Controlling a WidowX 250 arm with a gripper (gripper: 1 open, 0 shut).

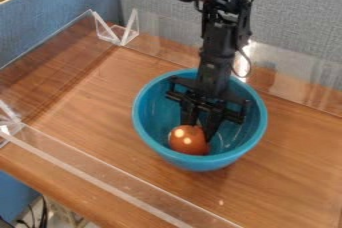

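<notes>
A blue bowl (247, 144) stands on the wooden table. Inside it lies an orange-red spotted round object (187, 142) near the front. My black gripper (199, 125) reaches down into the bowl from above, its fingertips at the top of the orange object. Whether they grip it is hidden by the dark fingers and too small to tell.
Clear plastic walls edge the wooden table (94, 102). The left of the table is bare. A grey padded wall stands behind, and a blue partition with a wooden bin is at the upper left.
</notes>
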